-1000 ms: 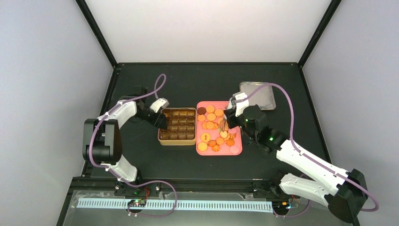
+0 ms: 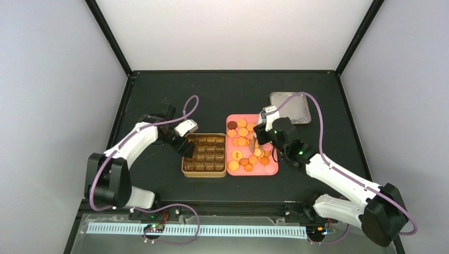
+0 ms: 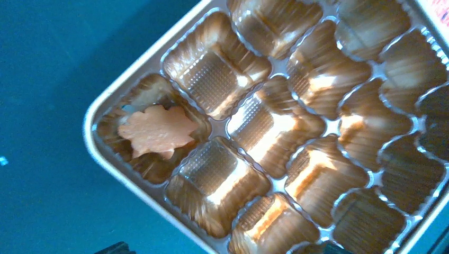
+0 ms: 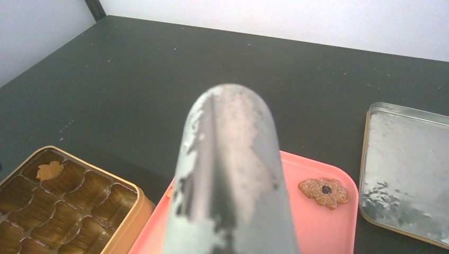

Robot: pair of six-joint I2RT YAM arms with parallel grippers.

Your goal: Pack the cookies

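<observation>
A gold tray with brown compartments [image 2: 205, 173] stands left of the pink tray [image 2: 251, 116], which carries several orange cookies [image 2: 236, 155] and one dark brown cookie [image 2: 232, 125]. One leaf-shaped cookie [image 3: 159, 129] sits in a corner compartment; the other compartments visible in the left wrist view are empty. Over the gold tray's left edge is my left gripper [image 2: 188, 149], open, with only its dark tips showing in its wrist view. My right gripper [image 2: 258, 138] is over the pink tray, shut on a grey metal tool [image 4: 230, 174] with a rounded end.
A silver metal lid [image 4: 407, 159] lies behind and right of the pink tray. In the right wrist view, a flower-shaped cookie [image 4: 324, 192] shows near the pink tray's corner. The black table is otherwise bare behind the trays and in front of them.
The gold tray has shifted right and toward the front, with my left gripper moving the same way. The pink tray has slid slightly right. My right gripper has barely moved.
</observation>
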